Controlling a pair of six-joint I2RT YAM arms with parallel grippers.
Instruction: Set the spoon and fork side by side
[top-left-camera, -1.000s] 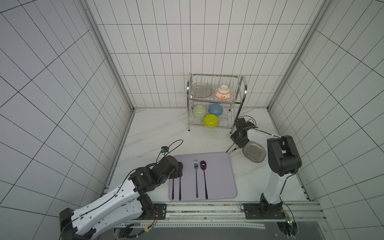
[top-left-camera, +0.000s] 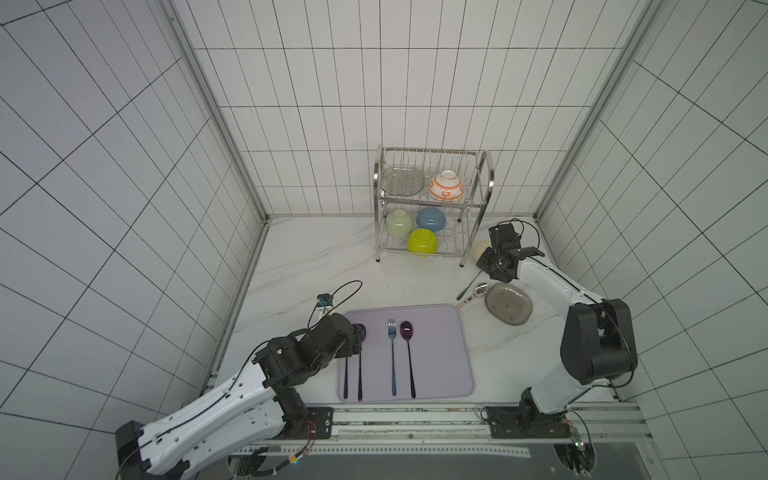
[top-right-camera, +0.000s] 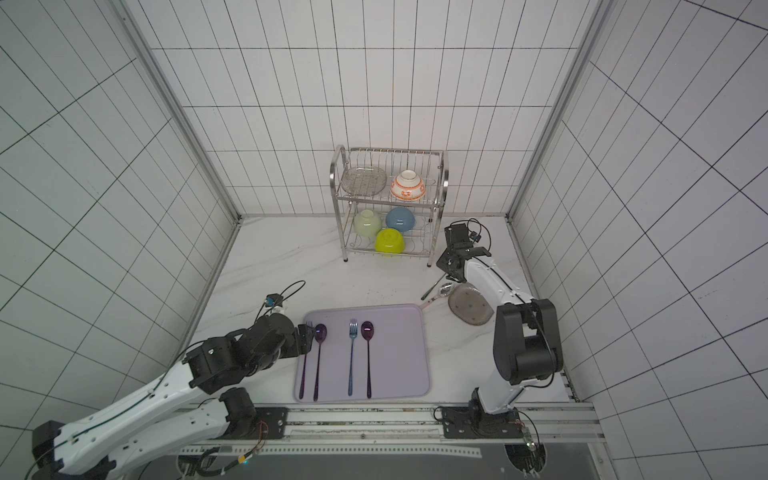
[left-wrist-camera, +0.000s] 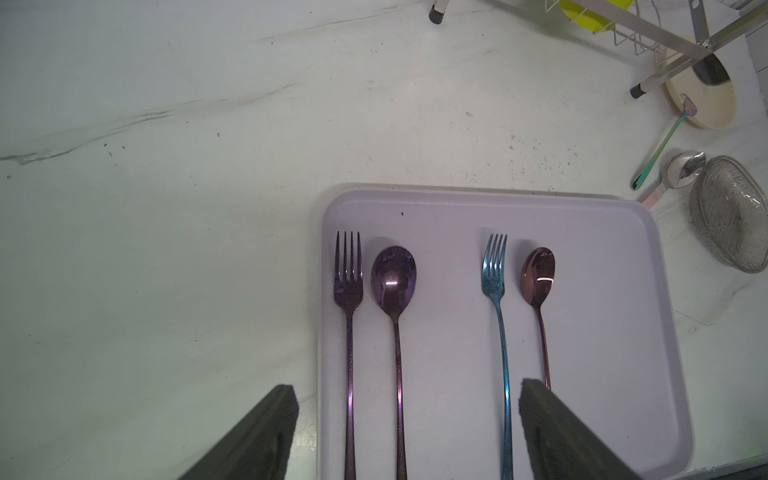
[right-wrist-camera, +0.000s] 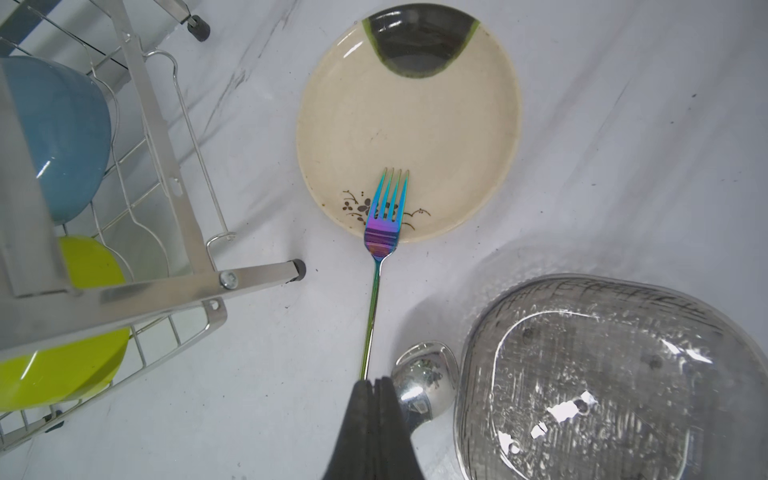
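Note:
A lilac tray holds, left to right, a purple fork, a purple spoon, a blue fork and a dark red spoon. My left gripper hangs over the tray's left side, open, holding nothing. A rainbow fork lies with its tines on a cream plate, beside a silver spoon. My right gripper is above them, shut, with nothing seen between its fingers.
A steel rack with bowls stands at the back. A clear grey dish sits right of the silver spoon. The left of the counter is clear.
My right arm has moved up and to the right. The left gripper has shifted slightly left. The cutlery on the tray is unchanged.

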